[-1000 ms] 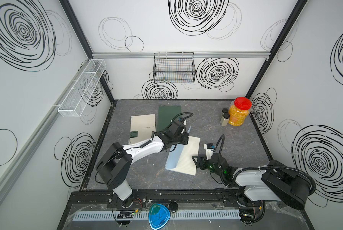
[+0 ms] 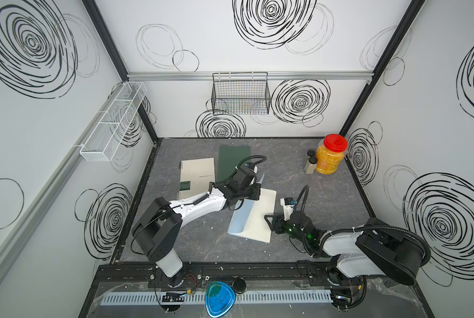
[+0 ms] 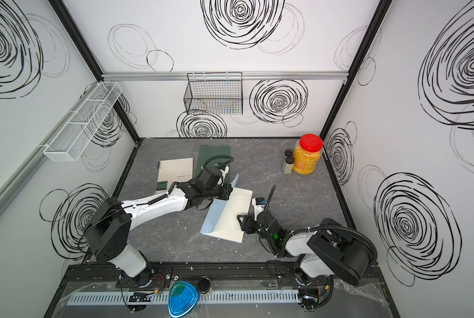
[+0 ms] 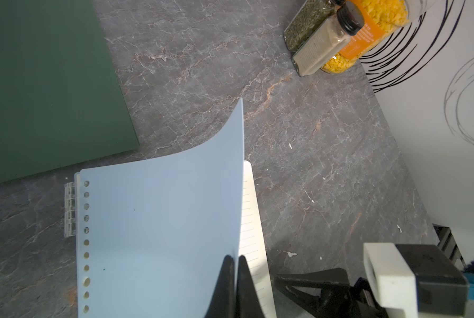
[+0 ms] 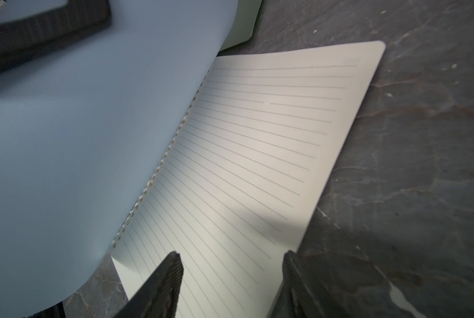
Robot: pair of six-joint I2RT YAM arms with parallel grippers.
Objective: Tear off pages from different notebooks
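Note:
A notebook with a pale blue cover (image 4: 157, 222) lies in the middle of the table. Its cover is lifted and curves upward, its right edge pinched by my left gripper, which is shut on it. Under the cover shows a cream lined page (image 5: 247, 137), flat, with ring holes along its left side. My right gripper stands part open at the page's outer edge, its fingers (image 5: 165, 281) apart. One finger appears over the page and the other over the table just beyond; whether either touches the paper I cannot tell.
A cream notebook (image 2: 197, 172) and a dark green notebook (image 2: 233, 156) lie behind on the left. A red-lidded jar (image 2: 330, 153) and spice bottles (image 2: 310, 164) stand at the back right. Bare table lies right of the page.
My right gripper has shifted very slightly left, over the page's edge. The left arm and the lifted cover have stayed in place.

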